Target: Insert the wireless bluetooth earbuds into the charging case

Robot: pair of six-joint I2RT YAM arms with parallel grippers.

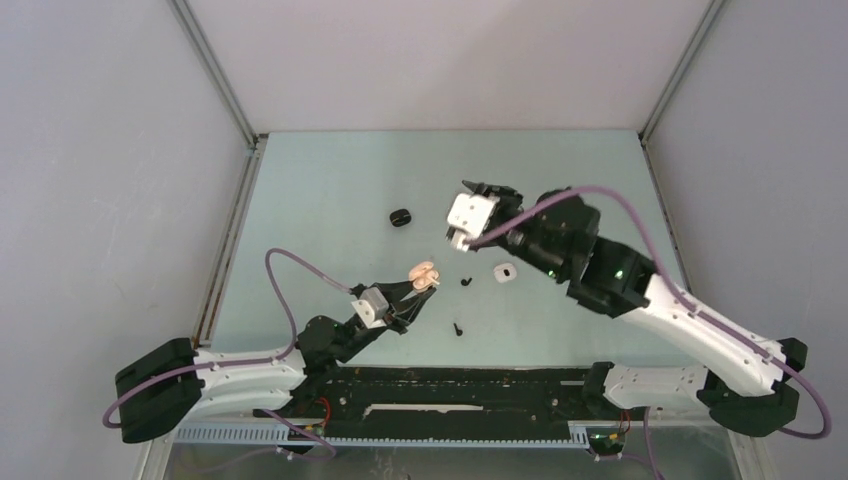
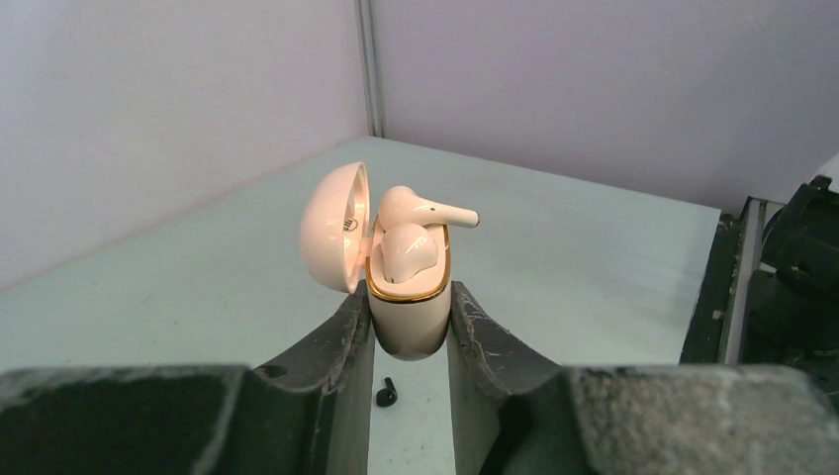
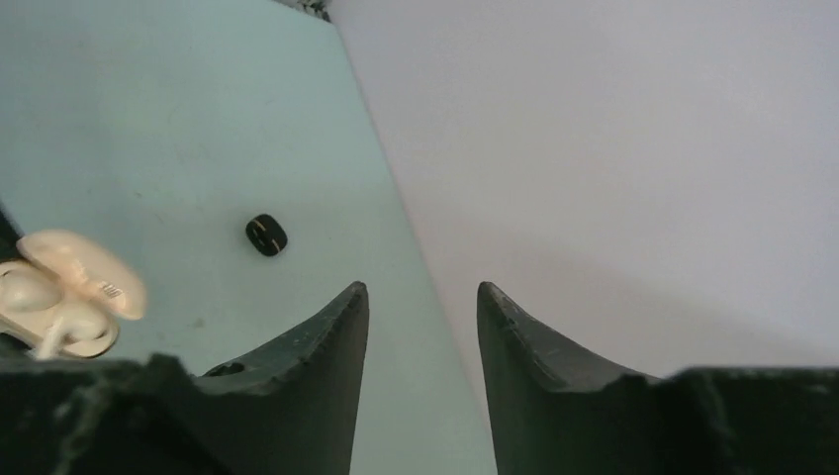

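My left gripper (image 1: 410,298) is shut on the open cream charging case (image 2: 408,317), its lid (image 2: 326,226) raised. A cream earbud (image 2: 425,210) shows in the case top with its stem sticking out sideways, beside another rounded cream piece (image 2: 408,252); whether either is fully seated I cannot tell. In the right wrist view the case (image 3: 49,312) is blurred at the lower left. My right gripper is raised up and right of the case, fingers apart, nothing seen between them.
A black case (image 1: 400,217) lies toward the back, small black earbuds (image 1: 466,282) (image 1: 458,329) lie near the middle front, and a white case (image 1: 505,272) sits right of centre. Much of the table is clear.
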